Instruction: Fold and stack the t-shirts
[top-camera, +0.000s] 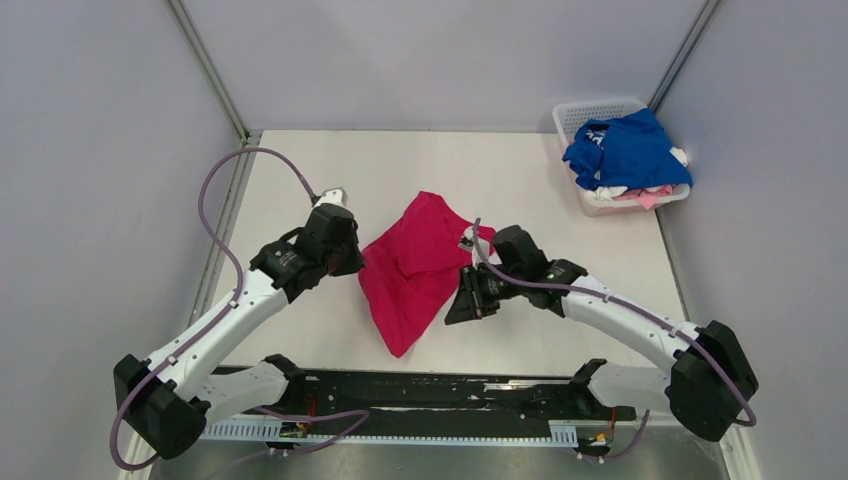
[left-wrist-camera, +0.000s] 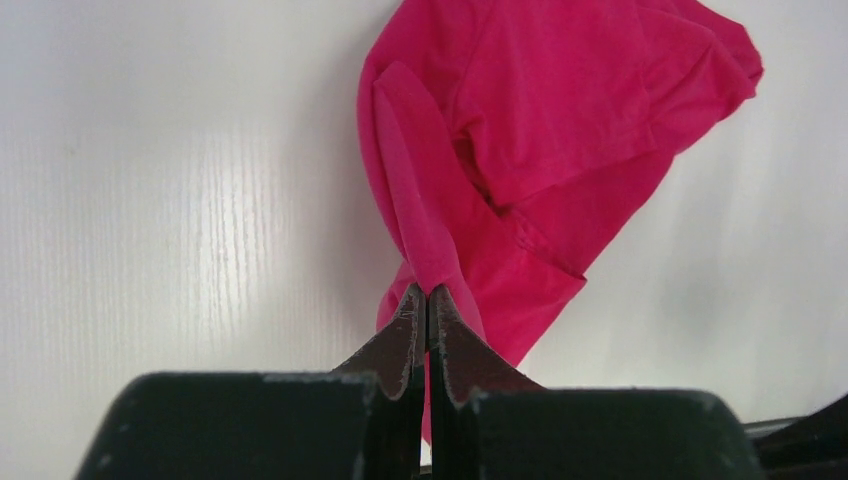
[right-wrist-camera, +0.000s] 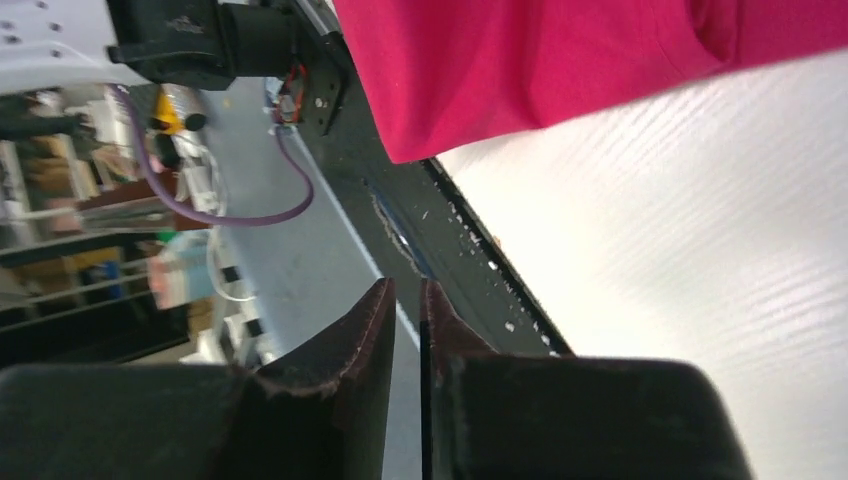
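Observation:
The red t-shirt (top-camera: 410, 250) lies rumpled at the middle of the white table, one end reaching to the front edge. My left gripper is shut on a pinched fold of it, lifted at the shirt's left side. My right gripper hangs to the right of the shirt's near part, fingertips close together with a narrow gap and no cloth between them; in the right wrist view the cloth (right-wrist-camera: 530, 70) is beyond them, apart.
A white basket (top-camera: 592, 110) at the back right holds a blue garment (top-camera: 630, 150) and other clothes. The table (top-camera: 320, 160) is bare around the shirt, with a dark rail along its front edge.

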